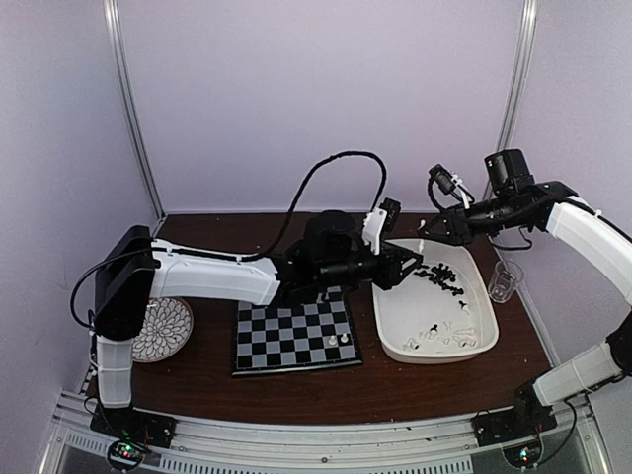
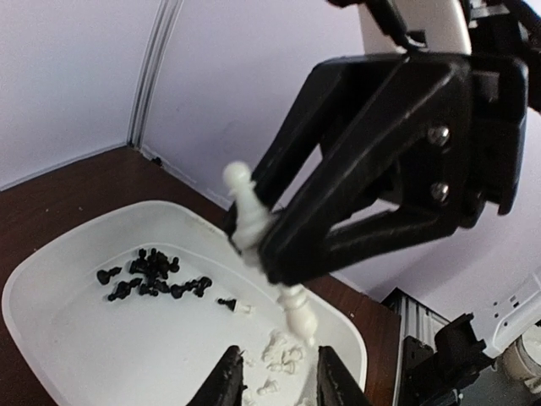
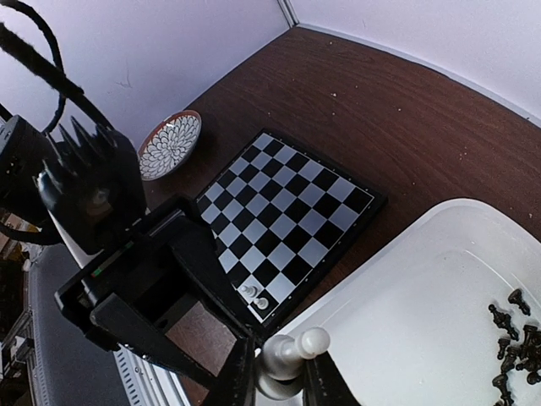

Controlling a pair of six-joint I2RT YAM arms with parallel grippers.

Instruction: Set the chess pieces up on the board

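A white chess piece (image 2: 251,211) is clamped in my right gripper (image 1: 425,235), raised above the white tray (image 1: 393,326); both its ends stick out past the fingers. In the right wrist view the same white piece (image 3: 286,357) points its rounded top toward the camera. My left gripper faces it, fingers apart, with nothing between its fingers. The chessboard (image 1: 286,346) lies left of the tray, partly under the left arm. Two white pieces (image 3: 248,291) stand at one corner of the board. Black pieces (image 2: 152,266) cluster in the tray; white pieces (image 2: 283,351) lie loose there too.
An empty glass (image 1: 505,281) stands right of the tray. A patterned bowl (image 1: 163,329) sits left of the board, partly covered by the left arm. The two arms are close together over the tray's far left side. Bare table (image 3: 330,93) shows behind the board.
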